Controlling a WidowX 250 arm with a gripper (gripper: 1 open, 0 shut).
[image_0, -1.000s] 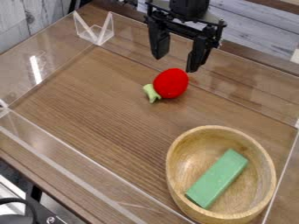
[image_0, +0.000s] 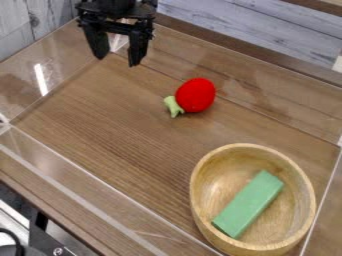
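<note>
My dark gripper (image_0: 115, 42) is at the top left of the camera view, over the table near its back edge, apparently open. A red round object with a green leafy end (image_0: 195, 95) lies right of centre. A round tan bowl (image_0: 206, 190) at the lower right holds a green rectangular block (image_0: 246, 203).
The middle and lower left of the wooden table (image_0: 107, 150) are clear. A pale object behind my gripper is mostly hidden. The table's left edge shows at the lower left.
My gripper has moved left, from above the red object to the top left of the view. The red object and the bowl look unmoved.
</note>
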